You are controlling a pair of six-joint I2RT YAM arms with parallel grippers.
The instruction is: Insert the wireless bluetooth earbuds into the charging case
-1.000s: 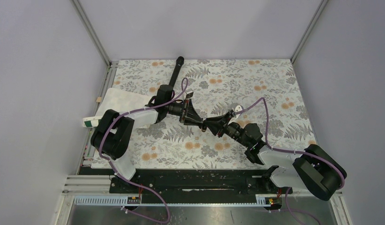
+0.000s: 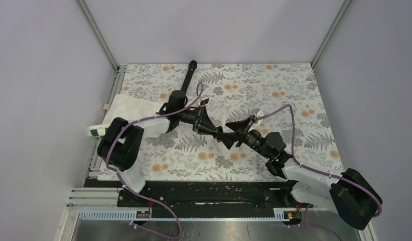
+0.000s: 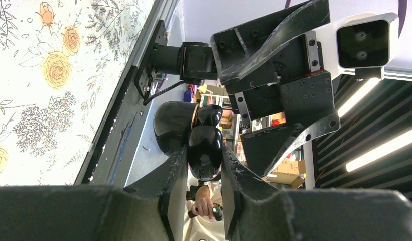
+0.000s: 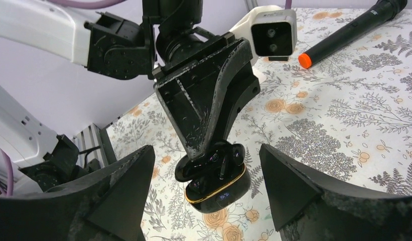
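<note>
A glossy black charging case (image 4: 216, 191) with a gold rim is held in the air by my left gripper, which is shut on it. In the right wrist view its lid stands raised and a small glossy dark piece shows inside; whether that is an earbud I cannot tell. My right gripper stands open around the case from the right, its fingers apart from it with nothing clearly between them. In the top view (image 2: 218, 134) the case is mostly hidden by the grippers.
A black microphone (image 2: 188, 75) with an orange end lies at the back behind the left arm. A white sheet (image 2: 123, 108) lies at the left. The floral table (image 2: 289, 85) is clear at the back right.
My right gripper has opened wider and drawn slightly to the right, its arm shifting outward. The left arm has not visibly moved.
</note>
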